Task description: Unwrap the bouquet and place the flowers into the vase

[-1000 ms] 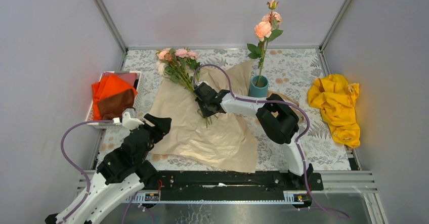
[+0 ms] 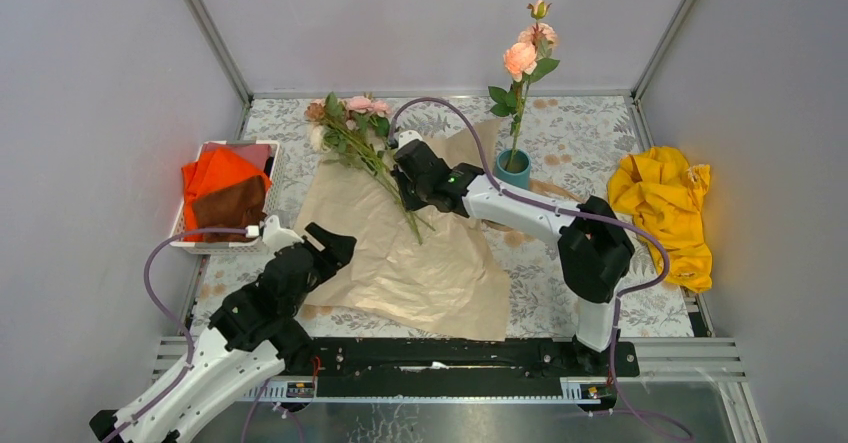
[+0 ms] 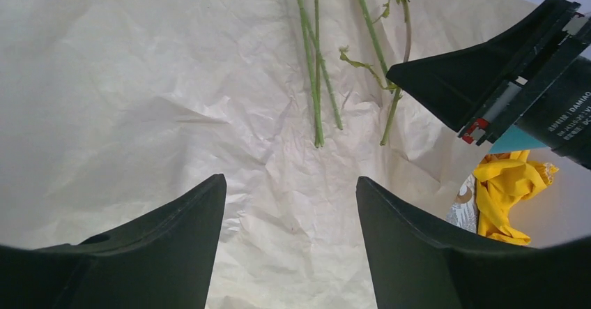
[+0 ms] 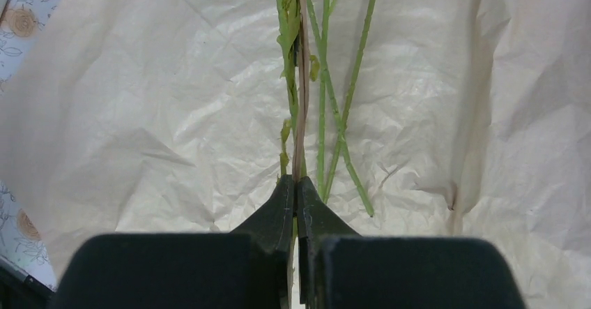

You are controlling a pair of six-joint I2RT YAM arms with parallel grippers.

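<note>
My right gripper is shut on flower stems, a brown one and a green one, which the right wrist view shows between its fingertips. Other green stems (image 3: 313,79) lie apart on the paper. In the top view the flower bunch (image 2: 345,128), with pink, cream and brownish heads, lies at the back left. The teal vase (image 2: 513,170) stands at the back right with tall peach roses (image 2: 521,60) in it. My left gripper is open and empty, over the paper's front left.
Brown paper (image 2: 420,293) covers the table's middle. At the left stands a white basket (image 2: 277,178) of orange and brown cloths (image 2: 215,188). A yellow cloth (image 2: 660,213) lies at the far right. The right arm (image 2: 530,213) crosses in front of the vase.
The right gripper rose. The left arm shifted slightly right.
</note>
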